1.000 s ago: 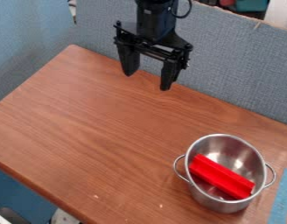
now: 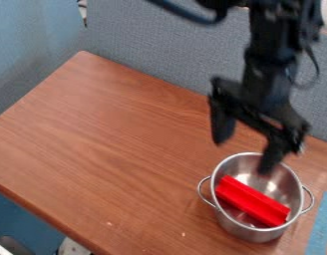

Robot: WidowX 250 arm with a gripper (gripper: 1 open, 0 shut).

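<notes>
My black gripper (image 2: pixel 246 134) is open, in motion and blurred, above the upper rim of a steel pot (image 2: pixel 242 227) at the lower right. Nothing shows between its fingers. A long, angular red bar (image 2: pixel 251 199) lies diagonally inside the pot.
The wooden table (image 2: pixel 107 139) is clear across its left and middle. A grey padded wall (image 2: pixel 140 35) runs along the back, and a light blue strip (image 2: pixel 321 224) lies at the right edge beside the pot.
My gripper has moved right and down from the back middle of the table to just above the pot. The pot and red object have not moved.
</notes>
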